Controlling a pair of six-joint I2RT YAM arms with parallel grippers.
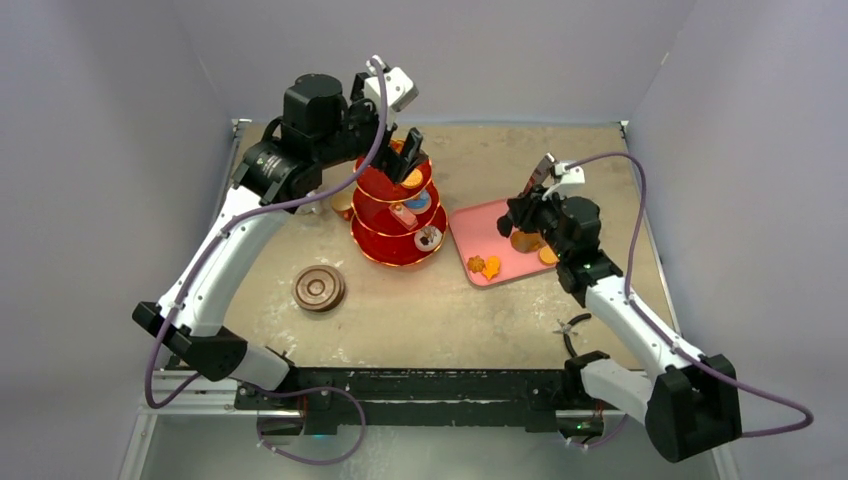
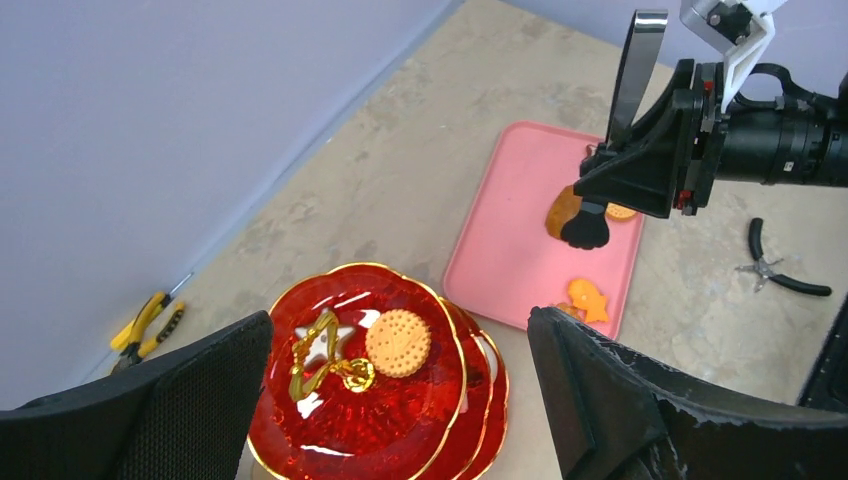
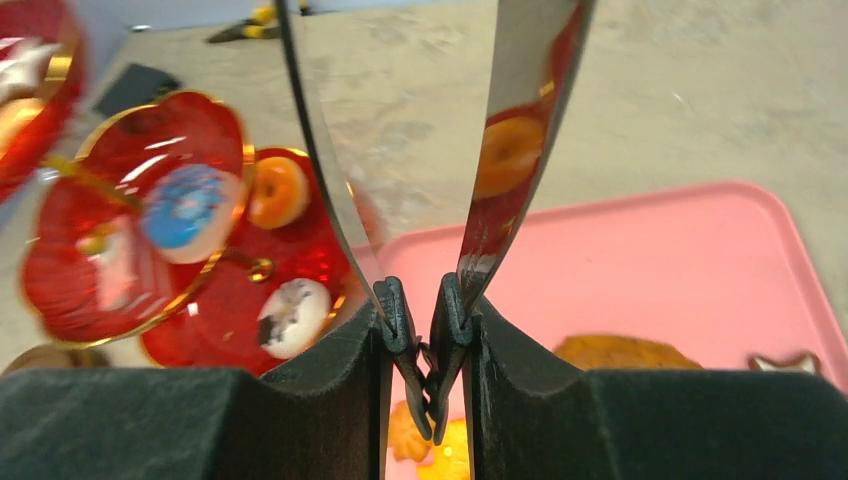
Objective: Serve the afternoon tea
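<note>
My left gripper hangs open and empty over the top tier of a red, gold-rimmed stand (image 2: 350, 420). That tier holds a round biscuit (image 2: 398, 343) and a star-shaped sweet (image 2: 322, 345). Lower tiers carry a blue-iced doughnut (image 3: 188, 212), a pink cake (image 1: 404, 216) and a white doughnut (image 3: 295, 317). My right gripper (image 1: 518, 212) is shut on metal tongs (image 2: 637, 70) with black tips, held above the pink tray (image 2: 498, 225). The tips are close together, with no treat visible between them. A brown croissant-like pastry (image 2: 563, 210) and fish-shaped biscuit (image 2: 589, 299) lie in the tray.
A brown round lid-like object (image 1: 319, 288) sits front left. Small pliers (image 1: 570, 332) lie in front of the tray. Yellow-handled tools (image 2: 148, 325) rest by the back wall. The front middle of the table is bare.
</note>
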